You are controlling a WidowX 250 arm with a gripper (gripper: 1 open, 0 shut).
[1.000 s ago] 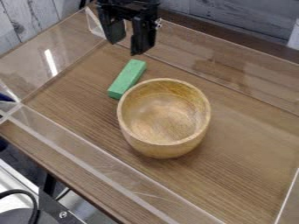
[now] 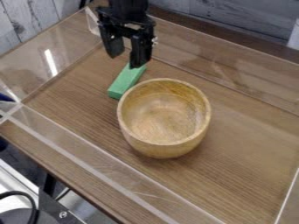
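A green rectangular block (image 2: 124,80) lies on the wooden table (image 2: 246,175), just behind and left of a large tan bowl (image 2: 163,138). My gripper (image 2: 128,54) hangs open above the table, over the area just behind the green block, its dark fingers pointing down with nothing seen between them.
A clear object, hard to make out, stands at the back left behind the arm. Black cables (image 2: 17,206) lie in the bottom left corner. The table is otherwise free to the right and left of the bowl.
My gripper has come forward and down, toward the green block, and a little left. The block and bowl have not moved.
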